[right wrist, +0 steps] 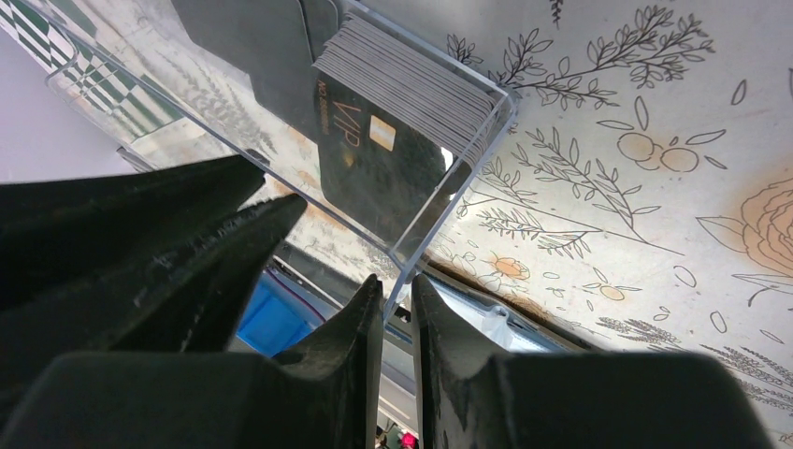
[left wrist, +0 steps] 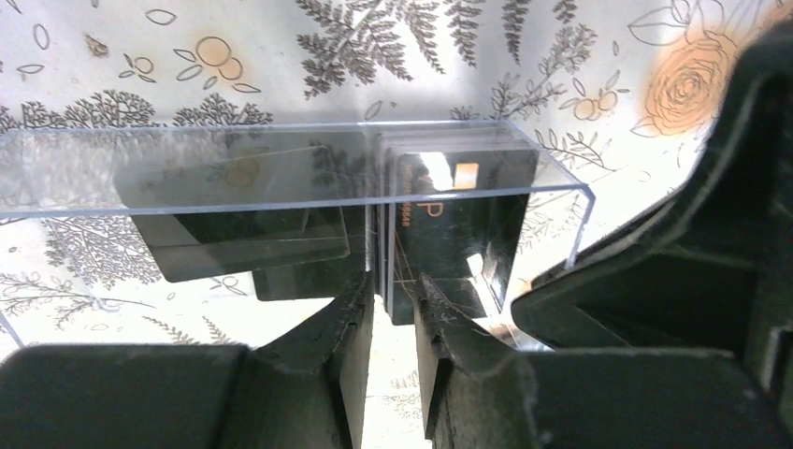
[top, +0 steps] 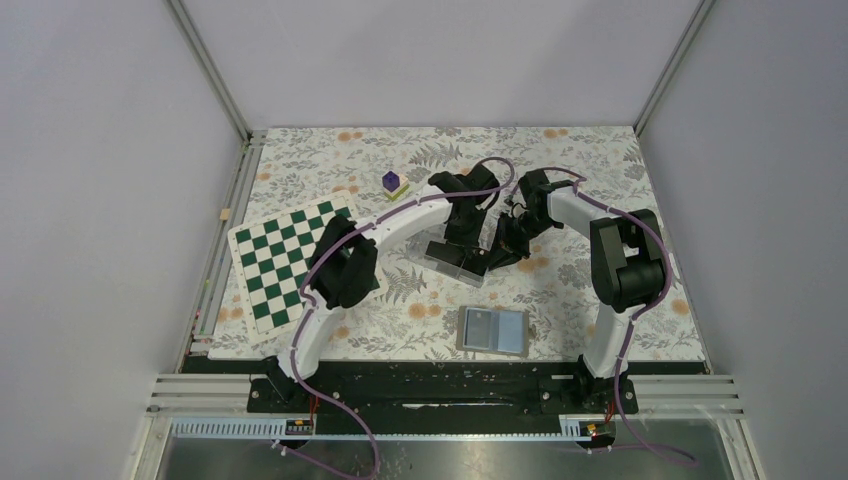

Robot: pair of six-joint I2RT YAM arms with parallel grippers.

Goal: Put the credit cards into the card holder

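The clear card holder [top: 418, 252] lies in mid-table under both arms. In its right compartment stands a stack of pale-edged cards [right wrist: 411, 79], faced by a black VIP card [right wrist: 369, 154]. Darker cards [left wrist: 252, 245] overlap and lean crookedly in the left compartment. My left gripper stands slightly open with nothing between its fingertips, in front of the divider and the black card's left edge. At the holder's right front corner, my right gripper is shut on the clear wall. In the top view, the arms hide part of the holder.
A green-and-white checkered board [top: 280, 262] lies at the left. Behind the arms stands a small purple-and-yellow block [top: 394, 184]. A two-part grey-blue tray [top: 494, 350] sits near the front edge. Both grippers are close together, with the tablecloth free to the right.
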